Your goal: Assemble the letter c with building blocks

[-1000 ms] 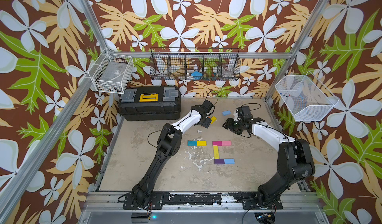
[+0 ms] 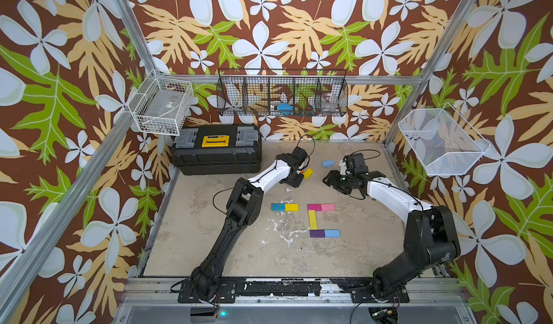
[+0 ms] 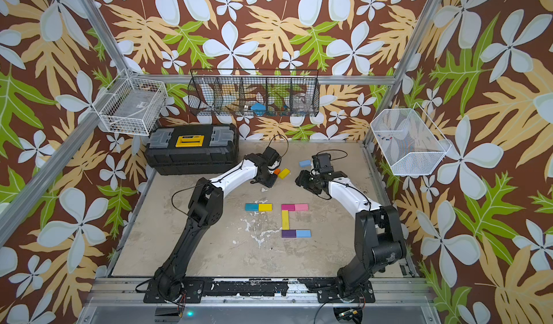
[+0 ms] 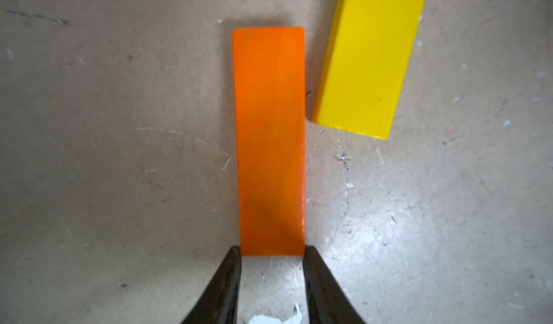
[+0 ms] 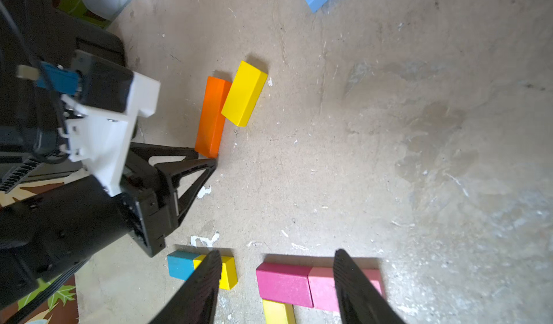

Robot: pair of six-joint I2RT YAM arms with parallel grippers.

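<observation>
An orange block (image 4: 270, 139) lies flat on the table. My left gripper has a fingertip on each side of its near end, very close to or touching it; the grip itself cannot be made out. Over the table at right, my right gripper is open and empty. The C shape has a magenta block (image 2: 314, 207) and pink block (image 2: 327, 207) on top, a yellow upright (image 2: 312, 219), and a purple block (image 2: 317, 233) with a light blue block (image 2: 331, 233) below. To its left, a teal block (image 2: 278, 207) touches a yellow block (image 2: 292, 207).
Another yellow block (image 4: 368, 59) lies tilted just right of the orange one, a narrow gap between. A loose blue block (image 2: 327, 163) sits farther back. The black toolbox (image 2: 216, 151) fills the back left. Bare table surrounds the front of the C.
My left gripper has shifted very slightly down and to the left near the orange block. The right forearm has moved a little to the right, and the blocks look unmoved.
</observation>
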